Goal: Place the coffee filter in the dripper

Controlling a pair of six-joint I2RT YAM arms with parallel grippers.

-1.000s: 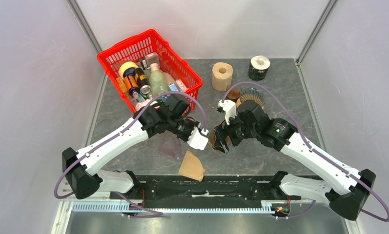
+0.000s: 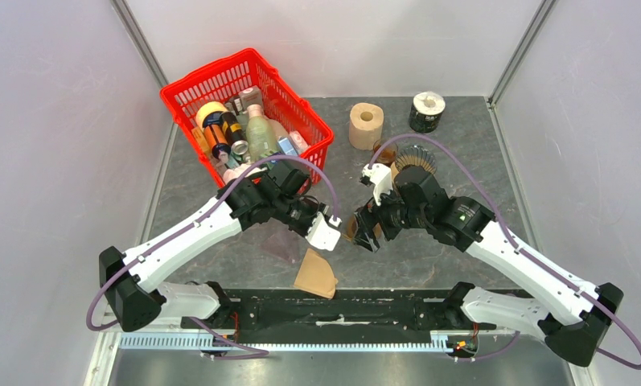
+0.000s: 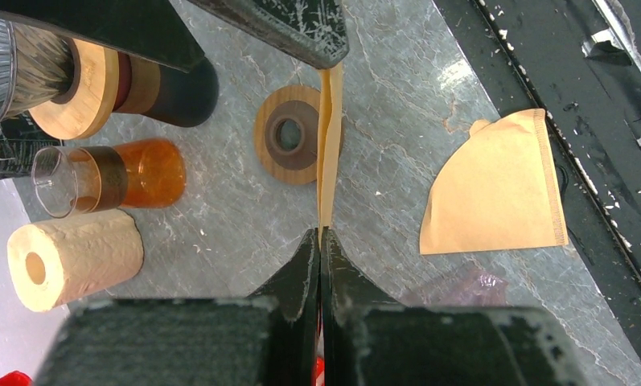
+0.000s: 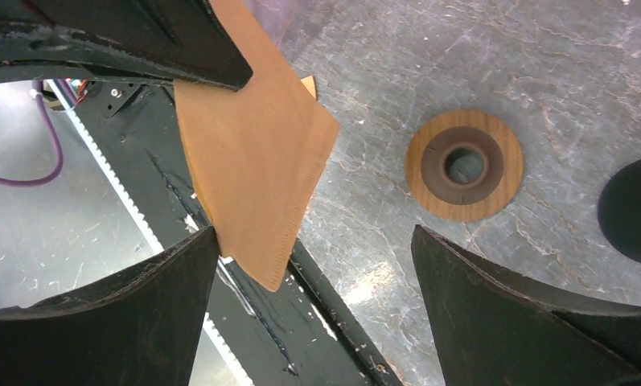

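Note:
My left gripper is shut on a tan paper coffee filter (image 3: pixel 330 145), seen edge-on in the left wrist view. In the right wrist view the filter (image 4: pixel 256 153) shows its broad side, hanging from the left fingers at upper left. My right gripper stands open; its left-side finger (image 4: pixel 184 257) meets or overlaps the filter's lower edge, and whether they touch I cannot tell. The ribbed clear dripper (image 3: pixel 29 64) has a wooden collar (image 3: pixel 100 88) above a dark vessel. From above, the dripper (image 2: pixel 416 157) is partly behind the right arm.
Another filter (image 2: pixel 317 275) lies near the front edge. A wooden ring with a brown centre (image 4: pixel 463 165) rests on the grey table. An amber glass (image 3: pixel 152 170), a paper roll (image 2: pixel 366 126), a dark tin (image 2: pixel 426 112) and a full red basket (image 2: pixel 305 117) stand farther back.
The right gripper has shifted slightly right, away from the left one. The left arm moved only slightly.

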